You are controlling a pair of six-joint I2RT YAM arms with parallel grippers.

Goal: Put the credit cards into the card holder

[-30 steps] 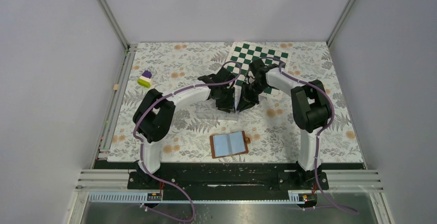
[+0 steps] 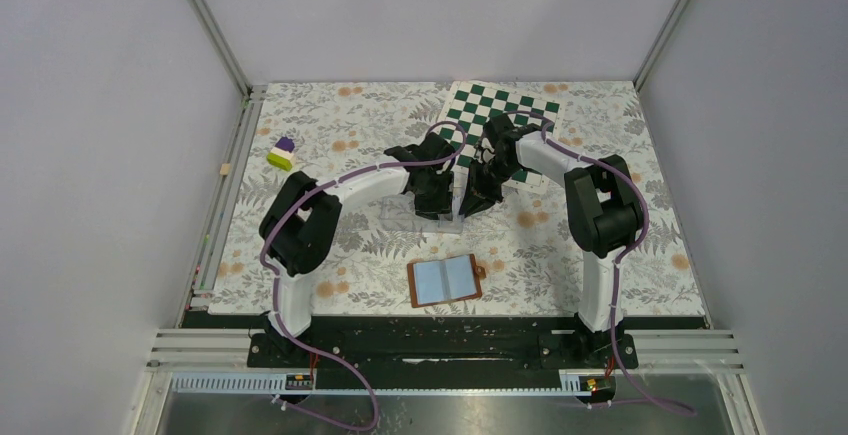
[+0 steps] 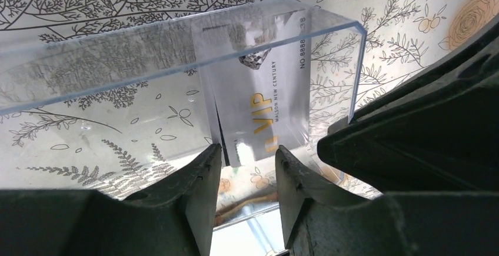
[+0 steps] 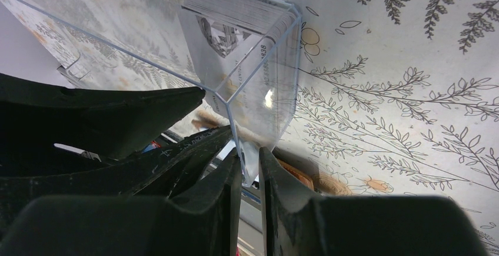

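Observation:
A stack of grey-white VIP cards (image 3: pixel 265 103) stands inside a long clear box (image 3: pixel 165 56), at its right end. The same cards (image 4: pixel 226 38) show through the clear box wall in the right wrist view. My left gripper is open at the box's near side, its fingertips by the lower edge of the cards; whether they touch is unclear. My right gripper is shut on the box's end wall (image 4: pixel 235 138). In the top view both grippers meet over the box (image 2: pixel 405 220). A brown card holder (image 2: pixel 412 285) lies spread open nearer the front edge, showing clear-blue pockets.
Behind the grippers lies a green and white checkered board (image 2: pixel 470 105). A small yellow and purple object (image 2: pixel 280 158) sits at the far left. The patterned table is clear to the right of the card holder.
My left gripper has shifted slightly to the left, away from the right one. The right arm, the box and the card holder look unmoved.

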